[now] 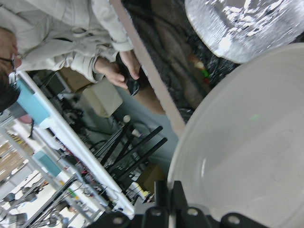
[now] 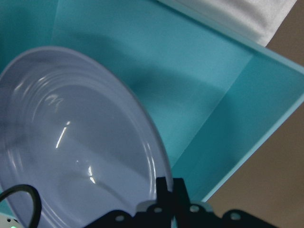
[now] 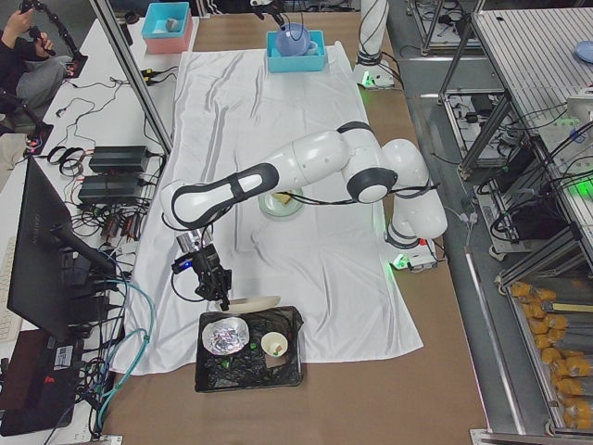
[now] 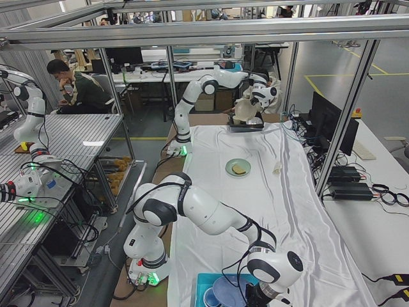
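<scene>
My left gripper [image 3: 222, 298] is shut on the rim of a white plate [image 1: 242, 133], held tilted at the back edge of a black-lined bin [image 3: 248, 371]. In the bin are a foil dish [image 3: 225, 336] and a small cream cup [image 3: 274, 343]. A blue plate [image 2: 76, 133] is in my right gripper, shut on its rim, over a light blue box [image 2: 142, 38]. A blue cup shows in the box in the camera right view.
A green plate [image 4: 230, 167] with a yellow item sits on the white cloth [image 3: 278, 269], which is otherwise mostly clear. A monitor [image 3: 37, 260] and cables line one side.
</scene>
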